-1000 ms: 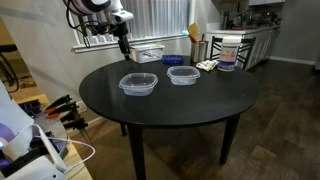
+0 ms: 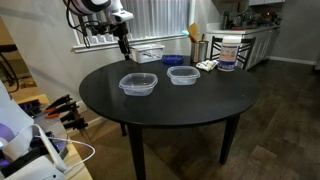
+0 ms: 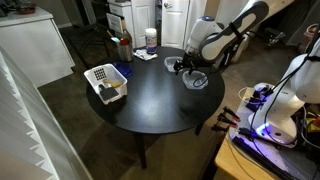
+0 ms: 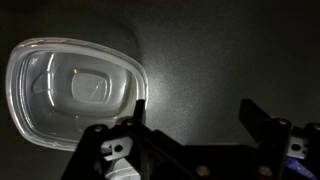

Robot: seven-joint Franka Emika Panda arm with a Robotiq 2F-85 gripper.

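Two clear plastic containers stand on the dark round table [image 2: 190, 108]. The nearer one [image 2: 138, 85] and the farther one [image 2: 183, 75] are apart, with bare tabletop between them. Over the table's left side in exterior view 1, my gripper [image 2: 124, 46] hangs above the surface. In the wrist view, my gripper is open, its two dark fingers wide apart and only bare tabletop showing between them. A clear container [image 4: 80, 90], looking empty, lies by the left finger. Part of another clear rim [image 4: 124, 170] shows at the bottom edge, mostly hidden.
A white basket [image 3: 104, 86] holding some items sits at the table's side. Near it are a blue object [image 2: 175, 60] and a metal holder with utensils [image 3: 125, 48]. A large white tub [image 2: 229, 52] stands at the edge. Most of the tabletop in front is clear.
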